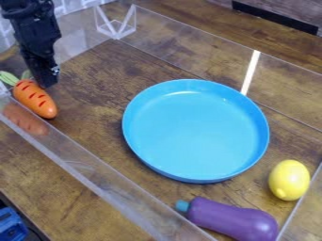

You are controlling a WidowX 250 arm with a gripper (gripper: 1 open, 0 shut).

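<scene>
The black gripper [41, 71] is at the upper left, just above an orange toy carrot [34, 99] with a green top lying by the clear wall. Nothing shows held by it; the fingers look shut, seen small and dark. A blue plate [195, 132] sits in the middle right of the wooden surface.
A yellow lemon [288, 180] lies at the right, and a purple eggplant [233, 218] at the bottom right. Clear plastic walls [107, 179] border the area. Bare wood lies between carrot and plate.
</scene>
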